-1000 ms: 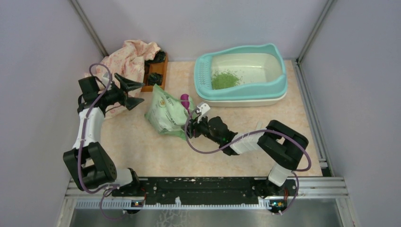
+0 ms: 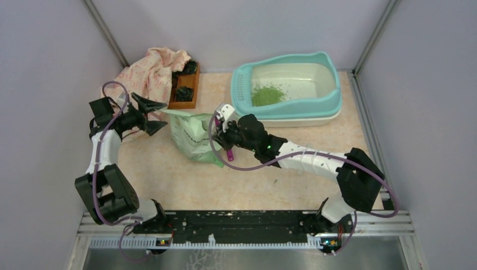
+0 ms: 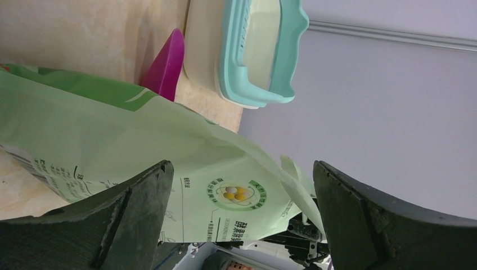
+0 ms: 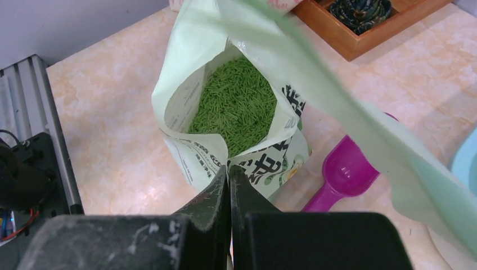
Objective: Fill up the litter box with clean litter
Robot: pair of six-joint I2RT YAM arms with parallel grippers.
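Note:
The green litter bag (image 2: 191, 135) stands open on the table; the right wrist view shows green pellets (image 4: 233, 104) inside, while a blurred flap of bag crosses that view. My right gripper is shut at the bag's rim, which is pinched between its tips. My left gripper (image 2: 156, 115) is open beside the bag's raised top, which shows between its fingers in the left wrist view. A purple scoop (image 4: 346, 171) lies beside the bag. The turquoise litter box (image 2: 329, 101) at back right holds a small patch of green pellets (image 2: 264, 95).
A wooden tray (image 2: 191, 84) with dark bundles and a pink cloth (image 2: 140, 79) occupy the back left. Table space (image 2: 253, 191) is clear along the front.
My right gripper has risen clearly, and the bag's top has lifted toward my left gripper, which has shifted slightly.

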